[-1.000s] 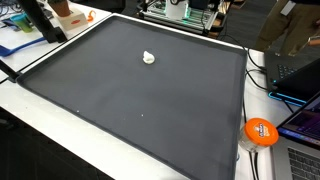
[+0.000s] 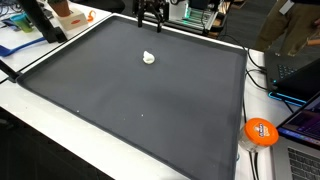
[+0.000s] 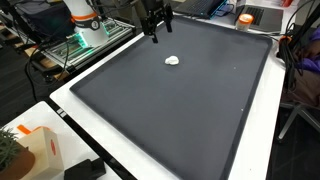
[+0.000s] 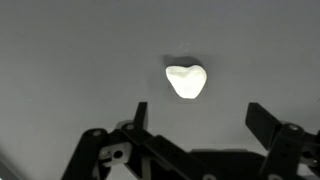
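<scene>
A small white, rounded object (image 2: 149, 58) lies alone on the dark grey board (image 2: 140, 100). From the wrist camera the white object (image 4: 187, 80) looks heart-shaped and sits beyond the fingertips, in line with the gap. My gripper is open, its two black fingers wide apart with nothing between them. In exterior view 2 the gripper (image 3: 161, 29) hangs over the board's edge near the robot base, a short way from the white object (image 3: 172, 60) and not touching it.
An orange-lidded container (image 2: 261, 132) stands on the white table right of the board, near a laptop (image 2: 300, 158). A potted cactus (image 3: 12, 155) is at the near left corner in exterior view 2. The remaining board surface is clear.
The gripper has come into view at the top of exterior view 1, moving out over the board's far edge toward the white object. The white object has stayed put.
</scene>
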